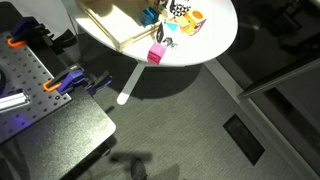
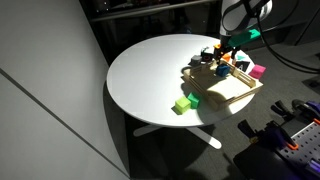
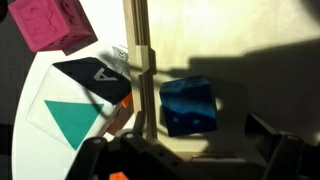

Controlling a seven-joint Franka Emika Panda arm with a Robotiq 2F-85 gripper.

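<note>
A blue cube [image 3: 188, 105] lies on the pale floor of a shallow wooden tray, close to the tray's inner wall. In the wrist view my gripper stands open, with one dark finger on each side of the cube and gaps between. In exterior view 2 the gripper [image 2: 236, 42] is above the back part of the wooden tray [image 2: 242, 104], near the blue cube [image 2: 222, 70]. Exterior view 1 also shows the blue cube [image 1: 150, 17] inside the tray; the gripper is hard to make out there.
Just outside the tray are a pink cube [image 3: 50, 22] and a white block with a green triangle [image 3: 70, 120]. Two green blocks [image 2: 182, 104] sit near the tray's other side. The left part of the white table [image 2: 140, 80] is clear.
</note>
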